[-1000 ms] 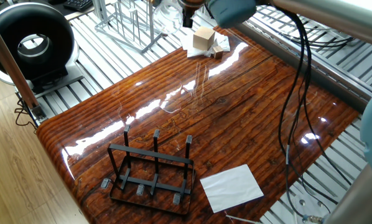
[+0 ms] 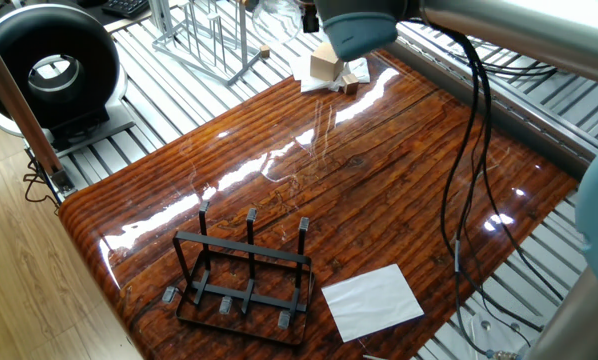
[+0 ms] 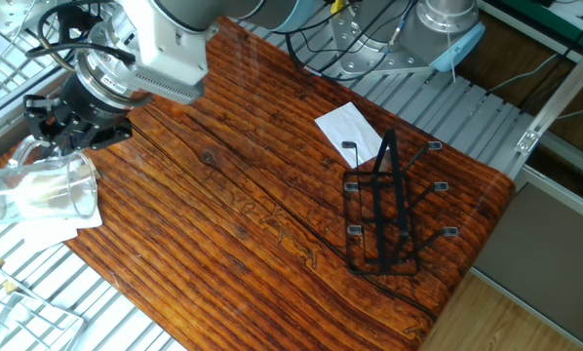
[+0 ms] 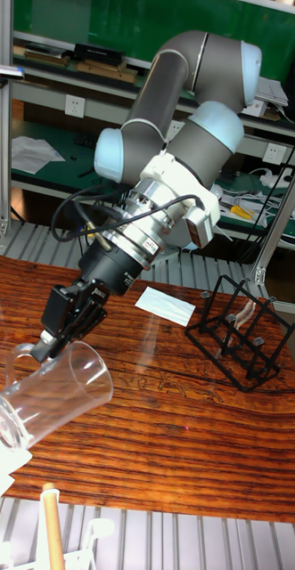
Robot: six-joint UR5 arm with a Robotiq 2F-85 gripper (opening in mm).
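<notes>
A clear glass mug (image 4: 58,391) hangs tilted, nearly on its side, from my gripper (image 4: 46,348). The black fingers are shut on its handle (image 4: 22,353). In exterior view 2 the mug (image 3: 48,192) is at the left edge, above a corner of the wooden table, with the gripper (image 3: 40,144) behind it. Exterior view 1 catches only part of the mug (image 2: 277,20) at the top. Far from the gripper, a black wire rack (image 2: 244,290) with several upright prongs stands on the table.
A white sheet (image 2: 373,302) lies next to the rack. Below the mug's corner are a cardboard box (image 2: 326,62) and a smaller block (image 2: 350,84) on white paper. A grey metal rack (image 2: 207,40) stands beyond the table. The table's middle is clear.
In exterior view 1, the mug and gripper have shifted slightly right and up in the picture together. The arm's blue joint has moved left and down. The rack and sheet are unmoved.
</notes>
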